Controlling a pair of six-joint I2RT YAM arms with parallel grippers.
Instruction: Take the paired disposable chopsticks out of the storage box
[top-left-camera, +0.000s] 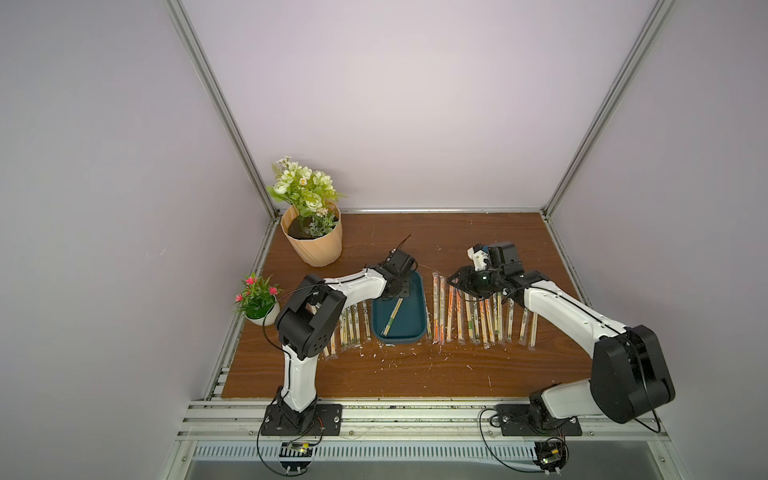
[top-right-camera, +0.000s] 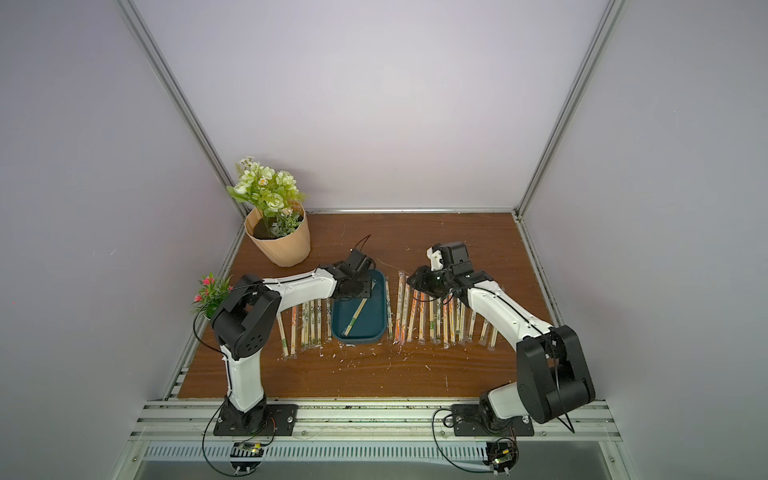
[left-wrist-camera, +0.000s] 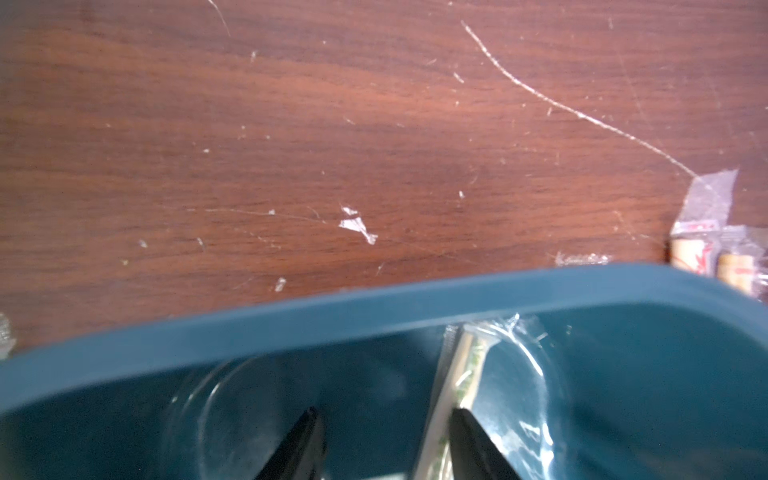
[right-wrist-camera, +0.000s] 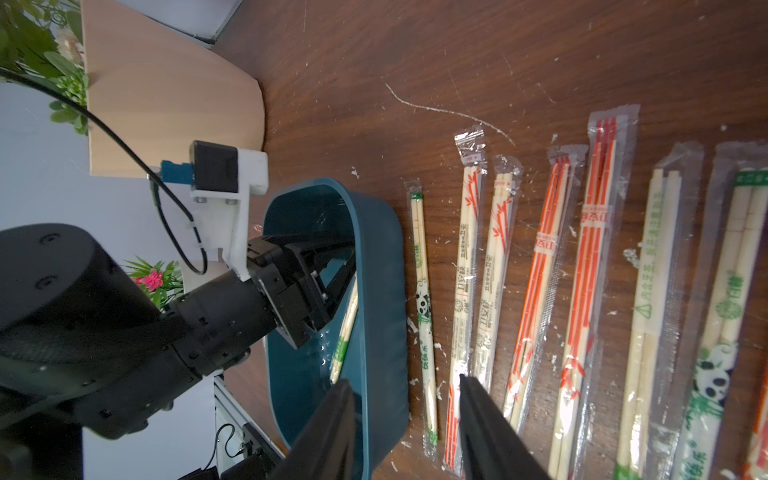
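Note:
The dark teal storage box (top-left-camera: 409, 320) holds a wrapped chopstick pair (top-left-camera: 393, 316), lying diagonally. My left gripper is open at the box's far end; in the left wrist view one finger is against or just over the wrapped pair (left-wrist-camera: 464, 368), with nothing seen held between the fingers. My right gripper hangs to the right of the box above the row of wrapped chopsticks (right-wrist-camera: 464, 264), open with nothing visible between its fingers.
Rows of wrapped pairs lie on the table (top-left-camera: 384, 376) on both sides of the box. A large flower pot (top-left-camera: 318, 249) stands back left, a small pot (top-left-camera: 260, 316) at the left. The back centre table is mostly clear.

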